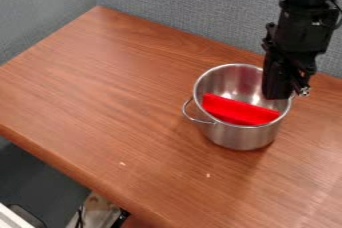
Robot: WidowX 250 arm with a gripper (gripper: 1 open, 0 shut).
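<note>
A steel pot (238, 137) with a wire handle on its left side stands on the wooden table toward the right. A long red object (238, 109) lies inside it, tilted from upper left to lower right. My black gripper (281, 87) is over the pot's back right rim, shut, with nothing seen between its fingers; its tips are dark and hard to make out.
The wooden table (107, 92) is clear to the left of the pot. A grey partition (174, 2) runs along the back. Below the table's front left edge are cables and a pale item.
</note>
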